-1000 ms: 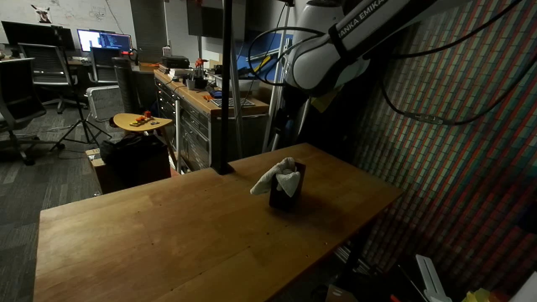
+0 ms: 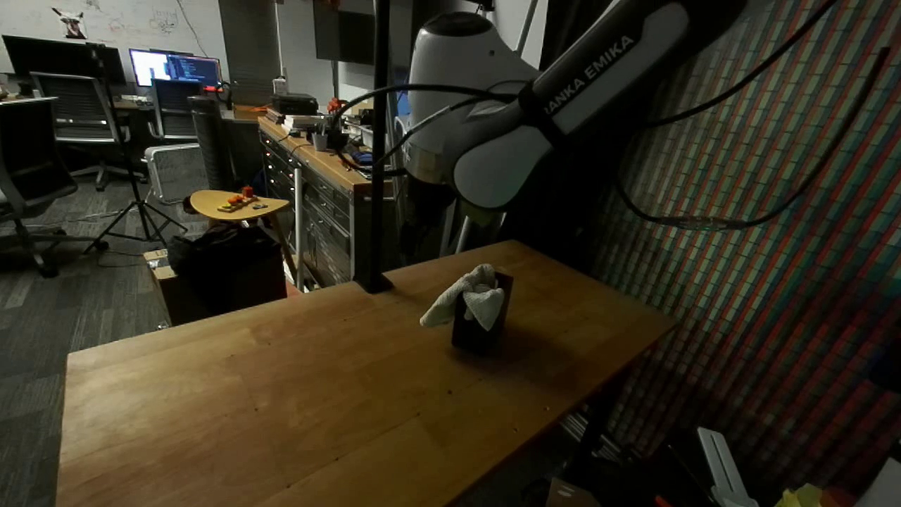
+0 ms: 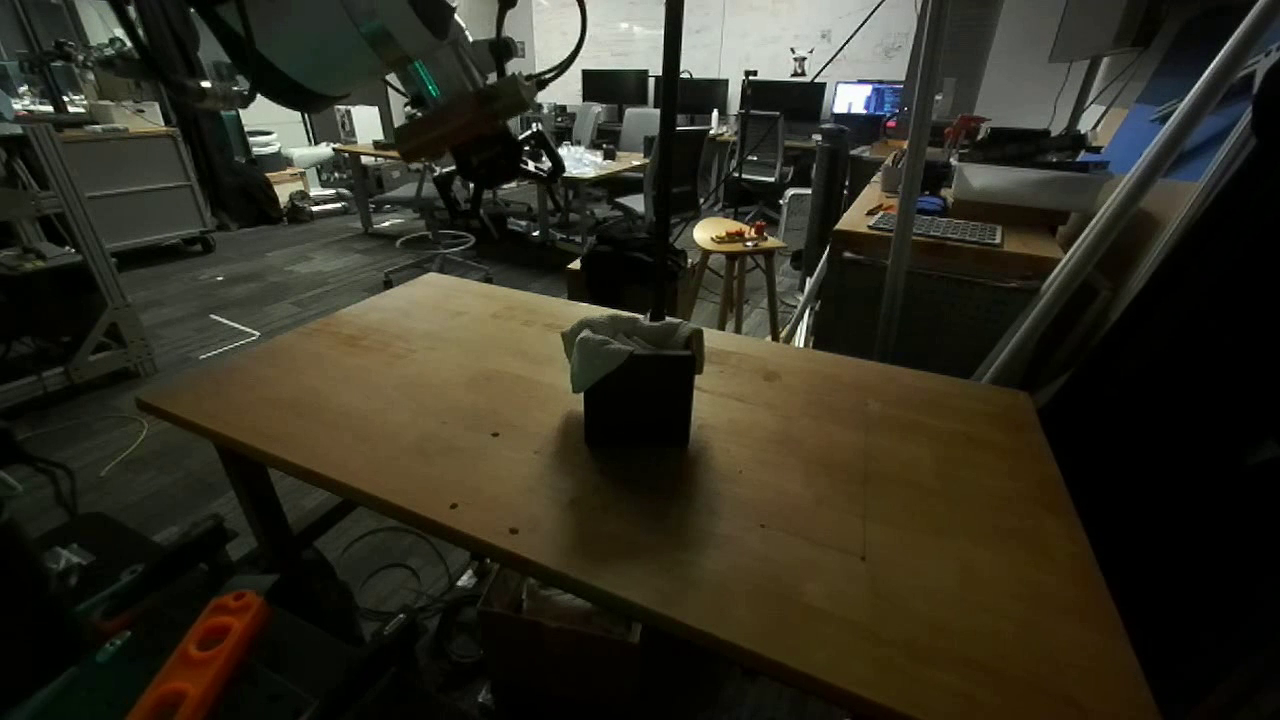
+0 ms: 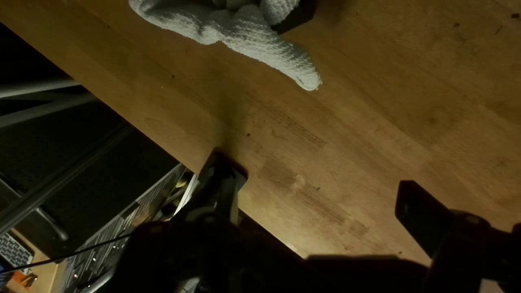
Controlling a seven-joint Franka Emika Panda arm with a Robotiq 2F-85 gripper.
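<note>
A pale, fluffy cloth [image 2: 483, 301] is bunched in the top of a small black box [image 3: 638, 400] on the wooden table. Part of this cloth [image 3: 603, 350] hangs over the rim on one side. At the top of the wrist view the cloth [image 4: 234, 29] shows with one end sticking out past the box, and only a dark corner of the box is visible. My gripper is open, with bare tabletop seen between its fingers. It is raised above table height and apart from cloth and box; exterior view 1 shows it only as a dark shape.
A black pole [image 2: 378, 169] rises from the table's far edge. Around the box the wooden tabletop [image 3: 840, 480] is clear. Beyond the table stand a cabinet [image 2: 325, 198] and a small stool [image 3: 734, 234] with colourful items on it.
In exterior view 1 the arm has swung left and its wrist now looks lower and larger, covering part of the cabinet. The cloth and box have stayed in place.
</note>
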